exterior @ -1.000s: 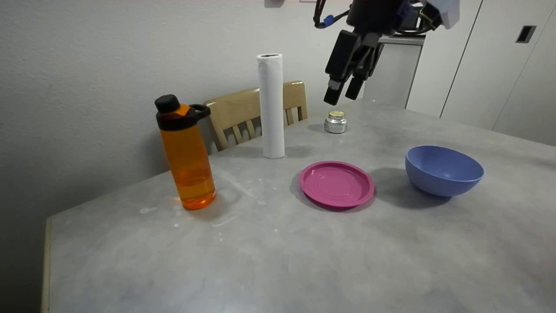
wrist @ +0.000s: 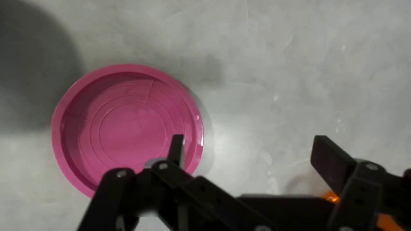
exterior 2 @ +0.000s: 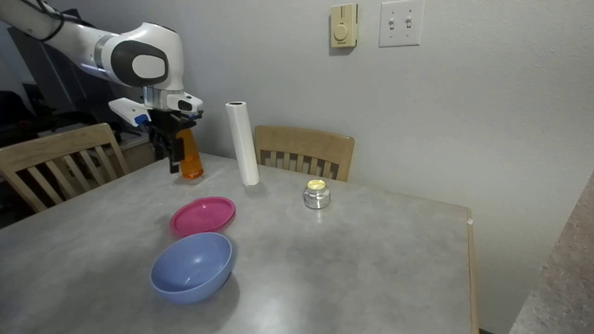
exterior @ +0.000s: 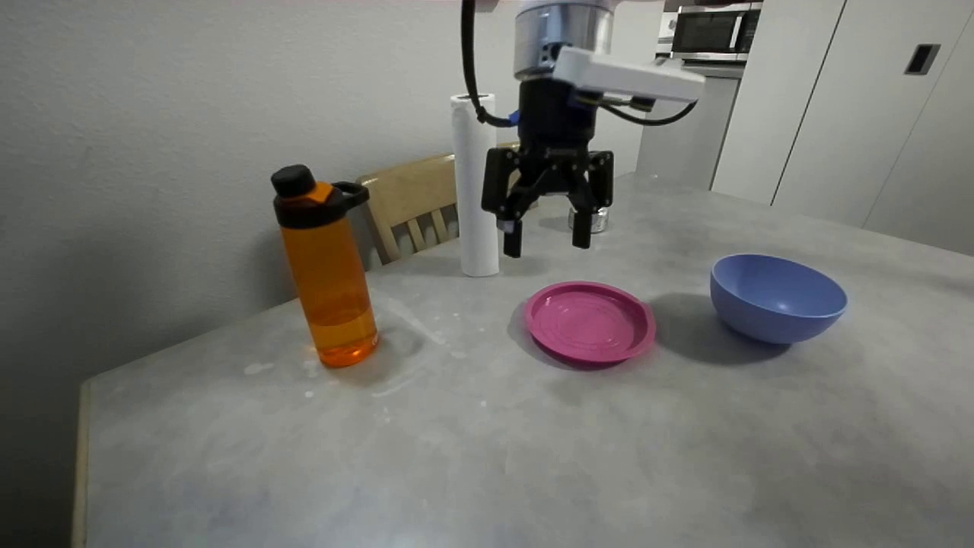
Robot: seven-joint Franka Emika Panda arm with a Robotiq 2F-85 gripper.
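My gripper hangs above the table, open and pointing down, with nothing between its fingers. In the wrist view one finger overlaps the right part of the pink plate, while the other finger is over bare table to the right. The plate lies flat and empty, apart from the gripper. Beside it stands an empty blue bowl. An orange bottle with a black lid is upright at the left in exterior view 1; in exterior view 2 the gripper partly hides it.
A white paper roll stands upright near the wall edge. Close to that edge sits a silver jar with a yellowish top, mostly hidden behind the gripper in exterior view 1. Chairs border the table. Its front area is clear.
The gripper has come down and moved left in exterior view 1, turning from a tilted pose to pointing straight down. The objects on the table have stayed in place.
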